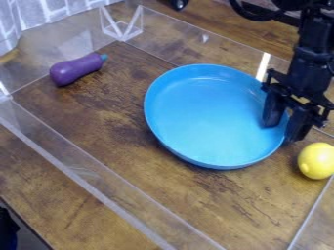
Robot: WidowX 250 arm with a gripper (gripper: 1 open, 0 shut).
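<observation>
My black gripper (291,109) is at the right, low over the right rim of a blue plate (206,109), its fingertips at or on that rim; whether it holds the rim is unclear. A yellow lemon-like object (315,159) lies just below the gripper, right of the plate. A purple eggplant-like object (76,70) lies at the upper left.
A wooden table floor (104,156) is enclosed by clear walls along the left and back. The area left of and below the plate is bare.
</observation>
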